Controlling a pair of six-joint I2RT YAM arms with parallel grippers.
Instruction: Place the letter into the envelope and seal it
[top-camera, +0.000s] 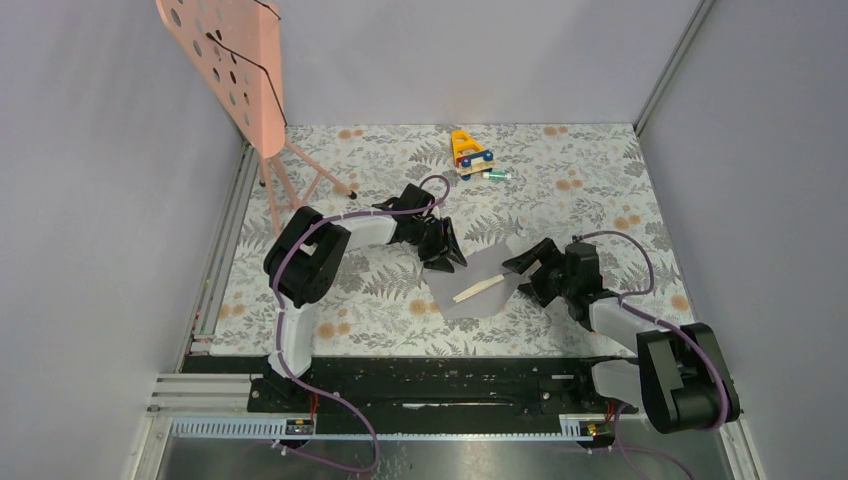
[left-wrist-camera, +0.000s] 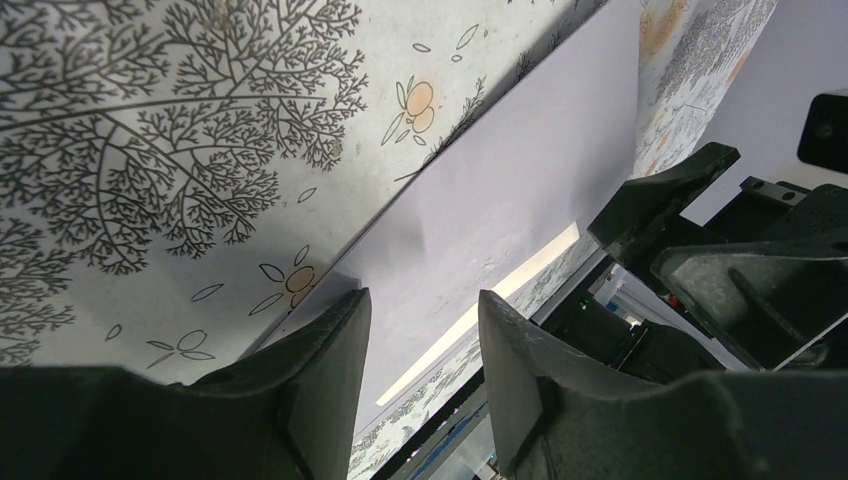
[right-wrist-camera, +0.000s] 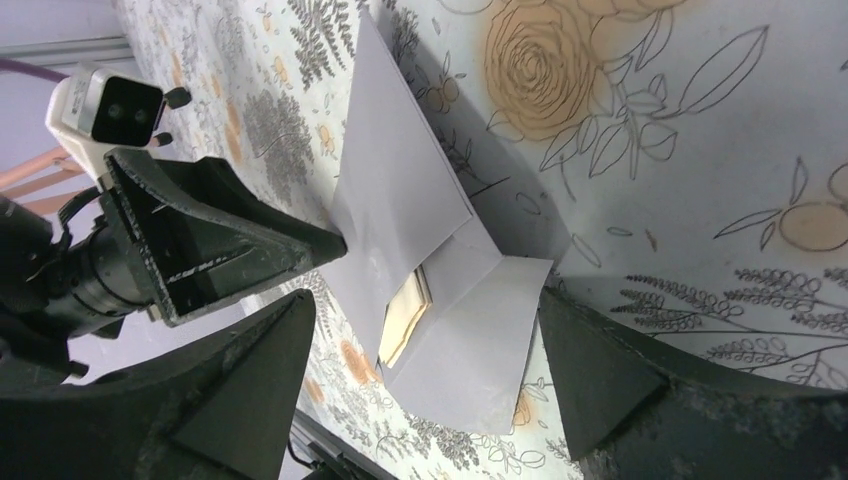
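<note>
A pale grey-lilac envelope lies on the floral surface between both grippers. Inside its opening shows a cream letter, seen as a narrow strip in the right wrist view, beside an unfolded flap. My left gripper is part open over the envelope's left end, its fingertips at the paper, nothing visible held between them. My right gripper stands open at the envelope's right end, fingers apart around the flap region; in the top view it sits just right of the letter.
Toy vehicles and a small green tube lie at the back centre. A pink perforated easel board stands back left. The surface behind and in front of the envelope is mostly clear.
</note>
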